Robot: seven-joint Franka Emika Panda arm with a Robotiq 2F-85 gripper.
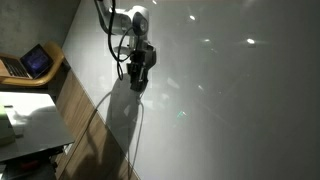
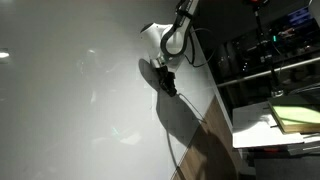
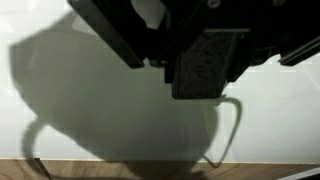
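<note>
A dark, felt-like block (image 3: 203,70), resembling a whiteboard eraser, sits between the fingers of my gripper (image 1: 139,84), which is shut on it. In the wrist view the block's flat face shows, with dark gripper parts on either side. A large, glossy white board (image 1: 225,80) lies under the arm. The gripper (image 2: 169,86) is close over the board, its shadow falling beside it; whether the block touches the surface I cannot tell. A faint small green mark (image 1: 181,114) shows on the board, apart from the gripper.
A wooden strip (image 1: 75,105) runs along the board's edge. Beyond it stand a white table (image 1: 40,125) and an orange chair with a laptop (image 1: 37,61). Most of the board is bare, with light reflections. A cable hangs around the arm.
</note>
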